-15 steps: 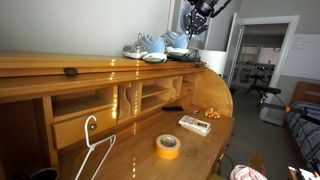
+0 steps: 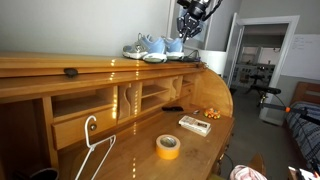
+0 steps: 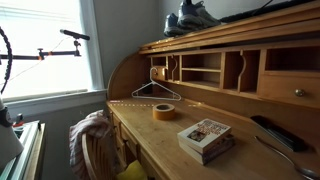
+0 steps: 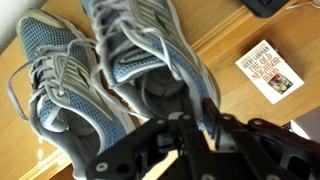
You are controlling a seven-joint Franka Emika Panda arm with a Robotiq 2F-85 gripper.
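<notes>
A pair of grey-blue sneakers is on the wooden top shelf [image 2: 75, 63]. In the wrist view, one sneaker [image 4: 55, 75] lies at the left and the other sneaker [image 4: 140, 40] lies to its right, laces upward. My gripper is at the heel end of the right-hand sneaker, shut on what looks like its collar. Its fingers partly hide the contact. From the side, the gripper [image 2: 184, 36] points down over the sneakers.
A book [image 4: 269, 72], a tape roll [image 2: 167, 147] and a white hanger [image 2: 94, 150] are on or by the desk below. A dark object [image 2: 172, 109] lies near the cubbies. A white cylinder [image 2: 215, 60] stands past the shelf's far end.
Over the last second my gripper has shifted slightly left and down against the sneakers. The desk items stay put.
</notes>
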